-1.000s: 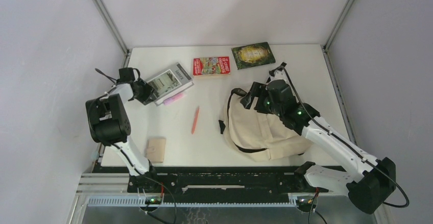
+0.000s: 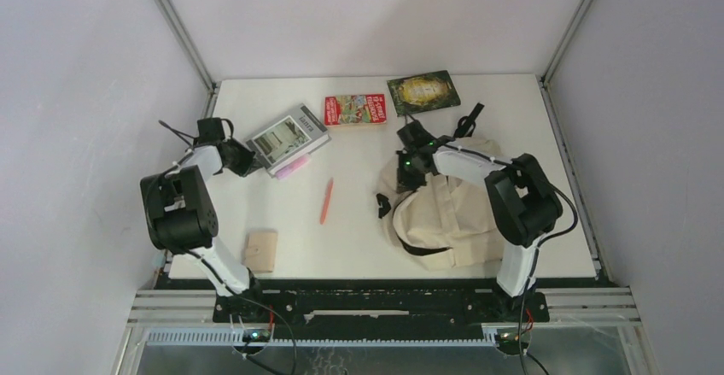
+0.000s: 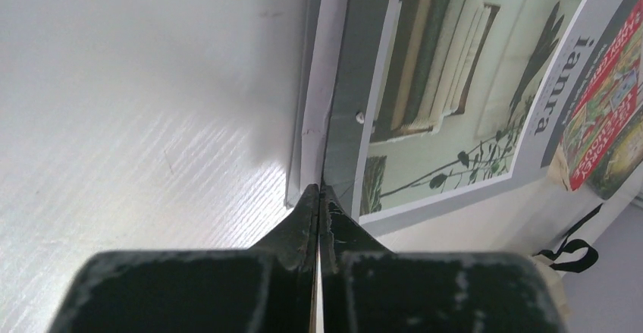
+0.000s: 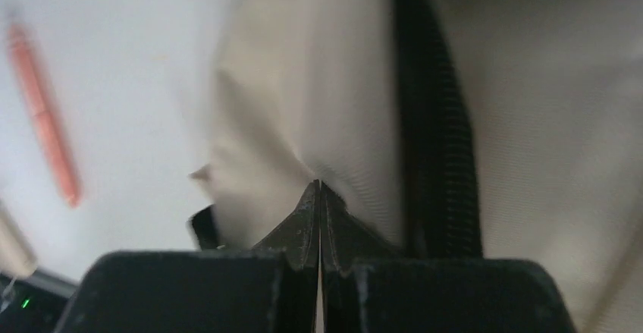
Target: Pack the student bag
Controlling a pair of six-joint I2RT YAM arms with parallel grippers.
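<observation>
The cream cloth bag (image 2: 465,221) lies crumpled at the right, its dark-lined opening facing front-left. My right gripper (image 2: 410,183) is shut at the bag's left edge. In the right wrist view its fingertips (image 4: 311,204) press against the fabric beside a black zipper band (image 4: 443,136); whether cloth is pinched is hidden. A thick grey book (image 2: 289,140) lies slanted at the left. My left gripper is shut with its tips at the book's edge, and nothing shows between them. A pink case (image 2: 293,166) sits along the book's near side.
A red book (image 2: 355,109) and a dark green book (image 2: 423,91) lie at the back. An orange pen (image 2: 327,201) rests mid-table, and a tan notebook (image 2: 260,252) lies near the front left. Open tabletop surrounds the pen.
The right gripper has come down onto the bag's left edge, and the bag's left edge has shifted right and folded. Earlier, the grey book slid slightly right; the left arm is almost still. My left gripper closed at the grey book's edge but didn't get hold of it.
</observation>
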